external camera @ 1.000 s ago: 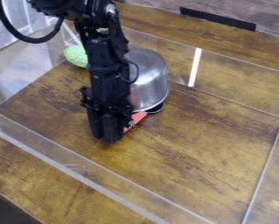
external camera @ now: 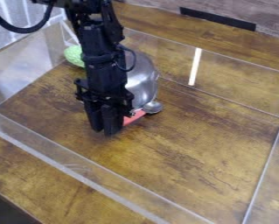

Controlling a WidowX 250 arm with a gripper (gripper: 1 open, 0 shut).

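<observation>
My black gripper point(external camera: 107, 118) hangs low over the wooden table, pointing down, its fingertips close to the surface. A red object point(external camera: 132, 116) lies just to its right, partly hidden by the gripper. A silver metal bowl or pot point(external camera: 141, 86) sits behind the arm, largely hidden by it. Whether the fingers are open or shut is hard to make out, and so is anything between them.
A pale green object point(external camera: 73, 55) lies at the back left. Transparent edges border the left and front. The wooden surface point(external camera: 205, 149) to the right is clear, with a short white strip behind it.
The arm has shifted slightly left and up, and the silver item has moved left too.
</observation>
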